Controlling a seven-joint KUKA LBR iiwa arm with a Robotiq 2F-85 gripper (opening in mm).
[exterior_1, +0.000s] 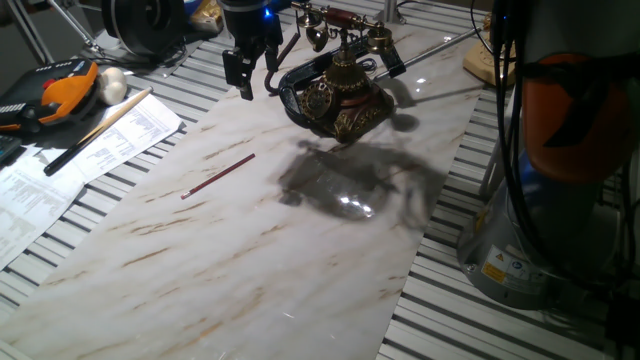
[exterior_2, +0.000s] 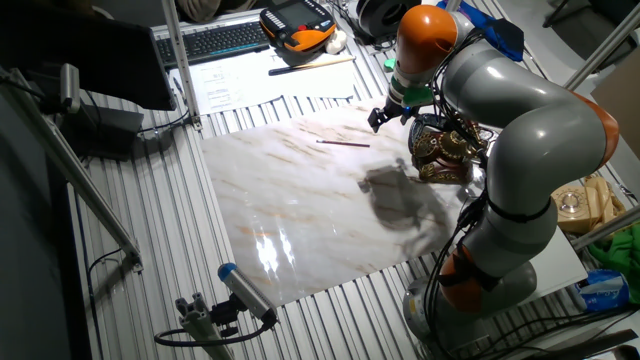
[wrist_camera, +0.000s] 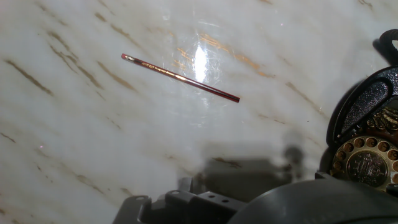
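Note:
A dark red pencil (wrist_camera: 180, 78) lies flat on the marble-patterned board (exterior_1: 190, 270), its pinkish eraser end at the upper left in the wrist view. My gripper (exterior_1: 246, 85) hangs above the board's far part in exterior view 1, with space between it and the pencil. Its dark body fills the bottom edge of the wrist view, and how its fingers stand does not show clearly. Close beside the gripper is an ornate antique-style telephone (exterior_1: 345, 100) in brass and dark red, its round dial (wrist_camera: 367, 163) visible at the right of the wrist view.
Papers (exterior_2: 290, 85) with a wooden-handled stick (exterior_2: 310, 65) and an orange-black device (exterior_2: 298, 28) lie beyond the board. A beige telephone (exterior_2: 585, 205) stands behind the arm. The board's near half is bare.

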